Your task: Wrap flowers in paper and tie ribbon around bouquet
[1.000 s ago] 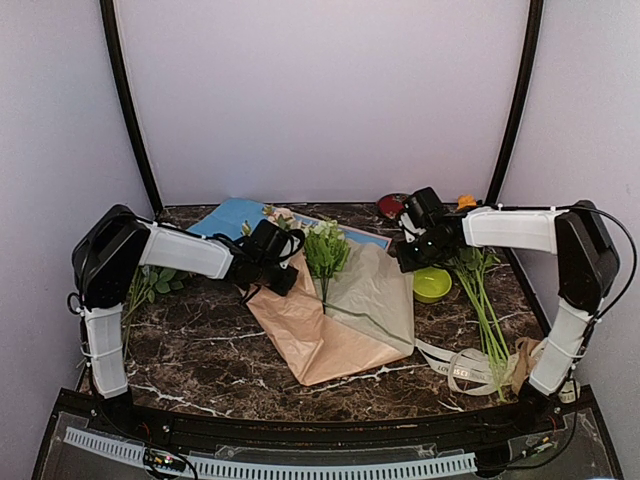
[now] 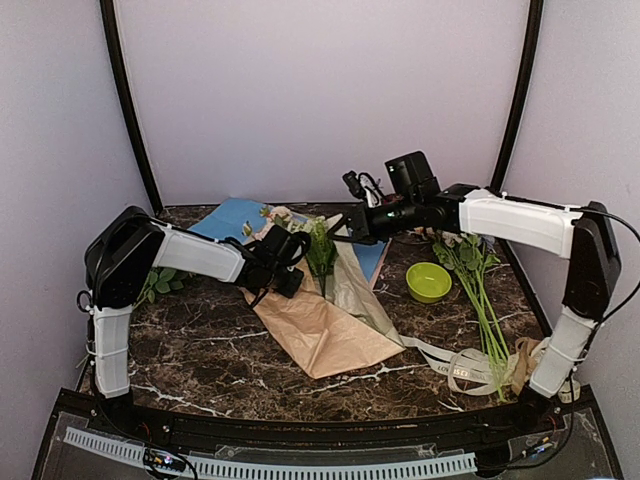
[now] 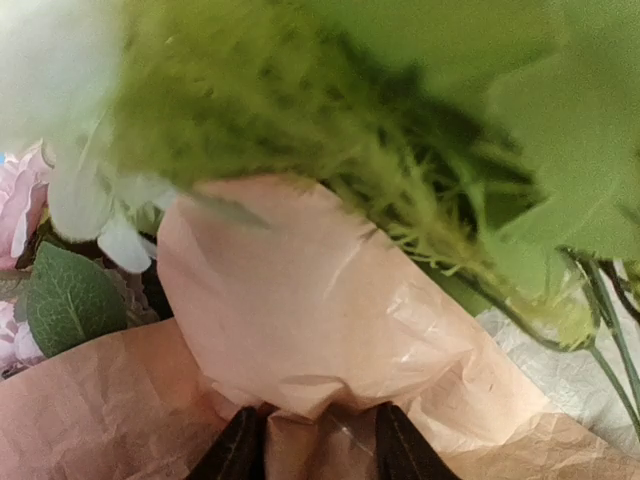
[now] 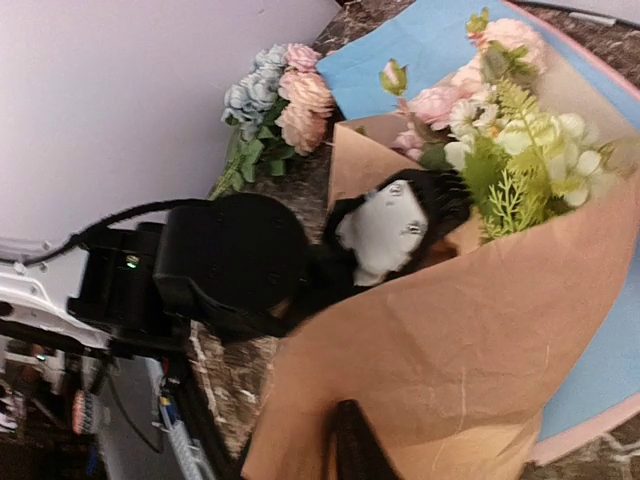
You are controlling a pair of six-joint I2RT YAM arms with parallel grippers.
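Observation:
A sheet of wrapping paper (image 2: 330, 345), tan on one face and pale on the other, lies around the bouquet (image 2: 321, 250) of greenery and pale flowers. At the sheet's left side, my left gripper presses down with its fingers apart, crumpled paper between them. Up at the bouquet's right, my right gripper (image 2: 340, 234) pinches the raised edge of the paper, its fingers (image 4: 352, 445) close together. That flap stands over part of the stems. In the right wrist view, pink and cream flowers (image 4: 560, 150) rest inside the paper beside the left gripper.
Blue paper (image 2: 228, 217) lies under the bouquet at the back. To the right are a green bowl (image 2: 429, 282), long green stems (image 2: 484, 310) and a white ribbon (image 2: 462, 368). Leafy stems (image 2: 160, 283) lie at the far left. The front left of the table is clear.
My right gripper has lifted the sheet's right edge from beside the green bowl and carried it leftward over the bouquet. My left gripper has stayed nearly in place.

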